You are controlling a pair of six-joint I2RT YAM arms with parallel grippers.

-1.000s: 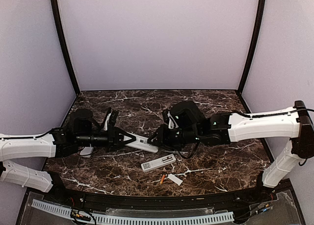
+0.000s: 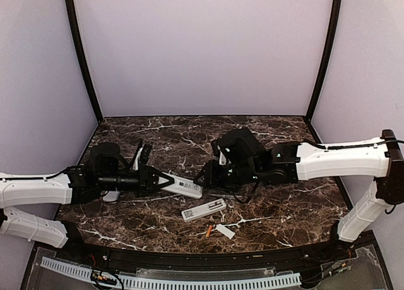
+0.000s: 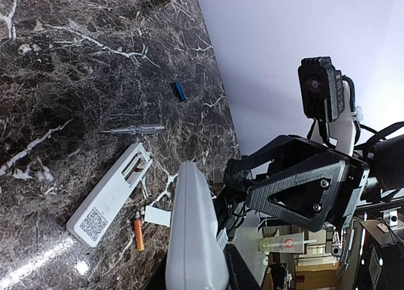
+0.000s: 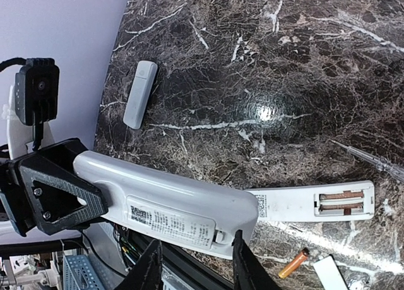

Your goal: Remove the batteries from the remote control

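Observation:
My left gripper [image 2: 165, 182] is shut on a white remote control [image 2: 187, 187], raised above the table and tilted. In the left wrist view the remote [image 3: 197, 239] stands between the fingers. A printed label and a small notch show on its face [image 4: 170, 222] in the right wrist view. My right gripper is at the remote's free end. Its fingertips stand apart in front of the remote's lower edge, the right-hand one overlapping the end corner. Any grip or contact there is unclear. No batteries show in this remote.
Another white remote [image 4: 284, 205] with an uncovered bay lies below. Near it are an orange battery [image 4: 293, 263], a white cover [image 4: 330, 274] and a screwdriver [image 3: 134, 130]. A small blue cylinder [image 3: 180, 91] lies farther off. A pale case [image 4: 140, 94] rests at the left.
My right gripper has shifted slightly at the remote's end, and more of the label face shows now. The left gripper and the things on the table look almost unchanged.

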